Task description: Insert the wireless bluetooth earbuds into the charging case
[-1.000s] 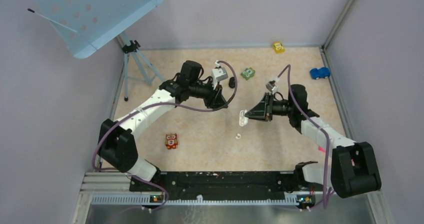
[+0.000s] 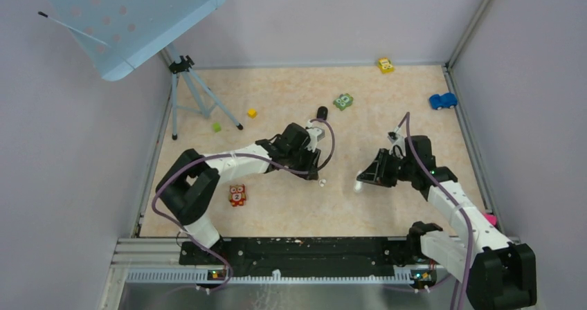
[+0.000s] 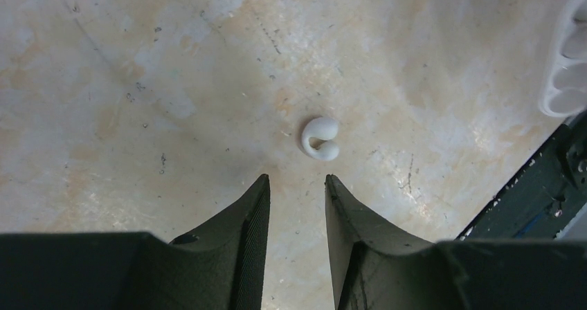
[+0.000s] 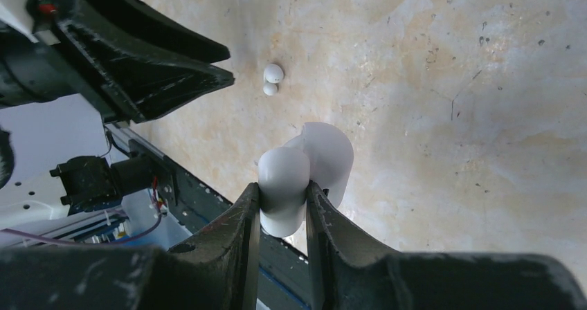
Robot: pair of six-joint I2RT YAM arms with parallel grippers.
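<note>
A white earbud (image 3: 322, 128) lies loose on the table, just beyond the tips of my left gripper. That gripper is open, with a bare gap between its fingers. The top view has the earbud (image 2: 322, 183) just right of the left gripper. My right gripper is shut on the lid of the white charging case (image 4: 332, 159), held away from the earbud. Part of the case's tray with its hollows shows at the right edge of the left wrist view; from here I cannot tell whether an earbud sits in it.
A black object (image 2: 322, 113) and a green owl block (image 2: 342, 102) lie farther back. A red owl block (image 2: 237, 195) is near the left arm, and a tripod (image 2: 190, 81) stands back left. The front middle of the table is clear.
The left gripper has come down and forward to the earbud, staying open. The right gripper has drawn to the right and forward with the case. The earbud has shifted slightly left.
</note>
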